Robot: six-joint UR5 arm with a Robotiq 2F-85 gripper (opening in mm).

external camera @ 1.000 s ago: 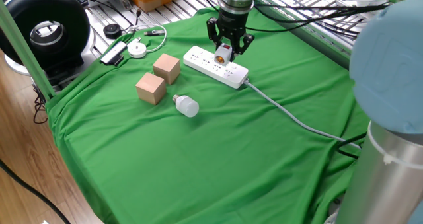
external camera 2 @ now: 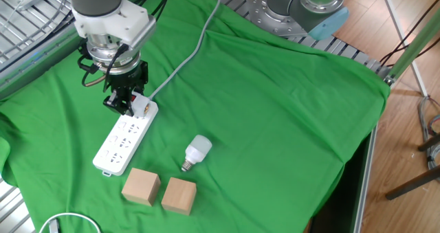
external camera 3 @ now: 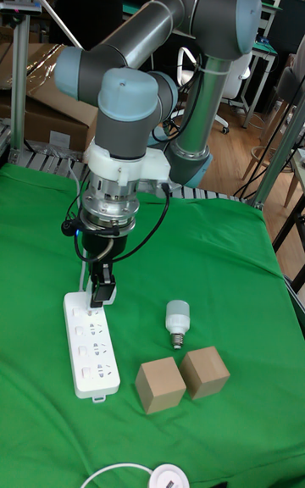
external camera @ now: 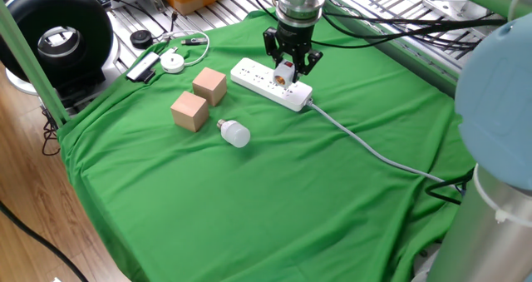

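Note:
A white lamp socket adapter [external camera: 283,73] with a red switch and a round opening sits between the fingers of my gripper [external camera: 292,66], which is shut on it. The adapter stands at the cable end of a white power strip [external camera: 258,78], over its outlets; whether its pins are in a slot cannot be told. From the second exterior view the adapter [external camera 2: 141,107] overlaps that end of the strip [external camera 2: 118,148]. In the third view my gripper [external camera 3: 101,292] largely hides it. A white bulb [external camera: 236,134] with a metal screw base lies on its side on the green cloth.
Two wooden cubes, a nearer one [external camera: 190,111] and a farther one [external camera: 210,86], stand beside the bulb. The strip's grey cable [external camera: 366,145] runs across the cloth. A white round charger [external camera: 172,62] lies at the far left edge. Much of the green cloth [external camera: 249,207] is bare.
In exterior view 1, my gripper and the adapter have moved slightly right and down along the strip toward its cable end. Cubes, bulb and strip stayed put.

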